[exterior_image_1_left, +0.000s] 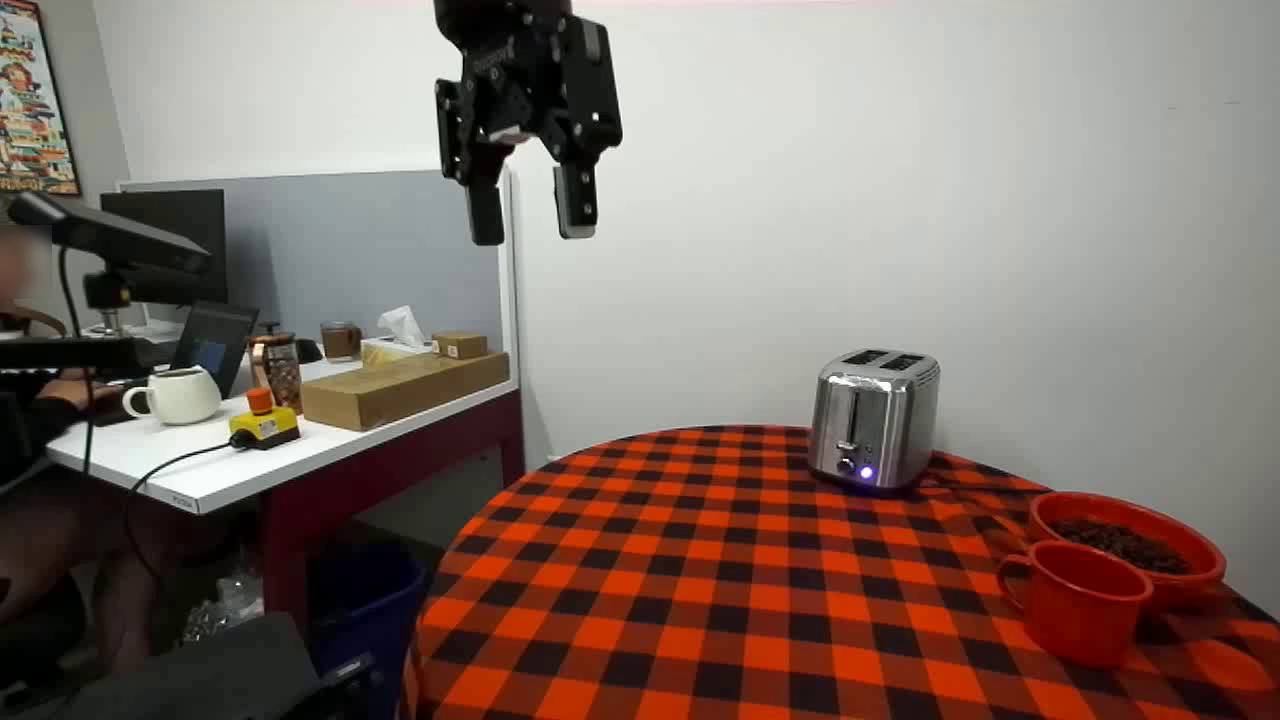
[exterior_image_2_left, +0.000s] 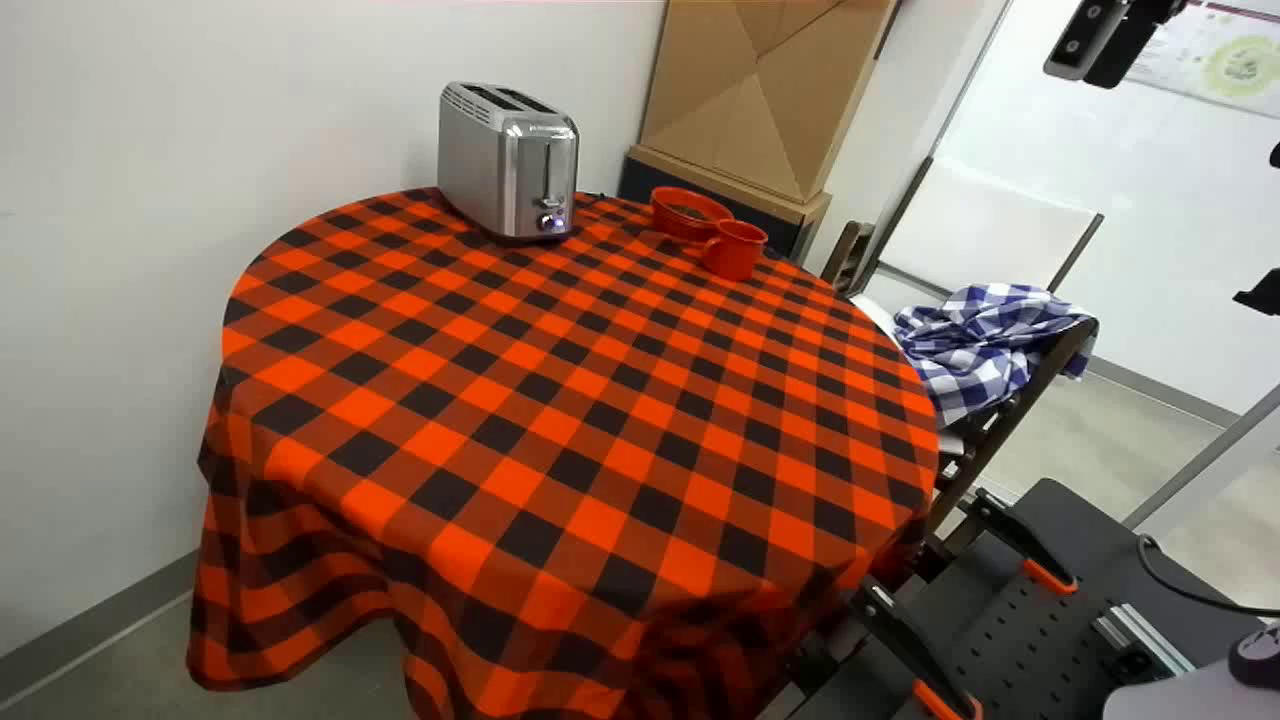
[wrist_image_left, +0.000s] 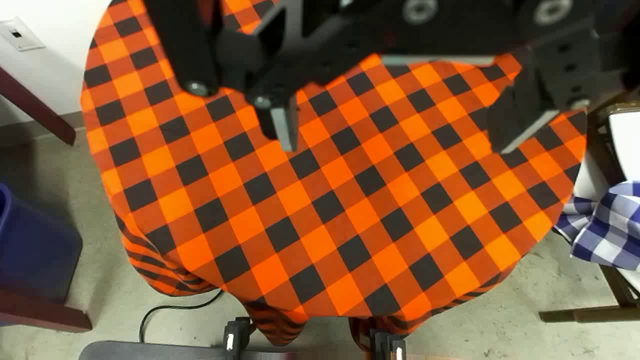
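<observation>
High over the table, my gripper (exterior_image_1_left: 530, 228) points down with its fingers wide apart and only air between them. The wrist view shows the same gripper open above bare checkered cloth. On the table's far side stands a silver toaster (exterior_image_1_left: 873, 420), its small light glowing. A red mug (exterior_image_1_left: 1086, 606) sits at the right, close beside a red bowl (exterior_image_1_left: 1200, 582) that contains dark small pieces. Exterior view 2 has the toaster (exterior_image_2_left: 504, 162), the bowl (exterior_image_2_left: 672, 216) and the mug (exterior_image_2_left: 735, 250) along the table's far edge. None of them shows in the wrist view.
A red and black checkered cloth (exterior_image_2_left: 576, 396) covers the round table, whose middle and front are clear. Behind the table is a white wall. Left of it stands a white desk (exterior_image_1_left: 228, 468) with a cardboard box (exterior_image_1_left: 402, 390). A chair holds a blue checkered cloth (exterior_image_2_left: 996, 348).
</observation>
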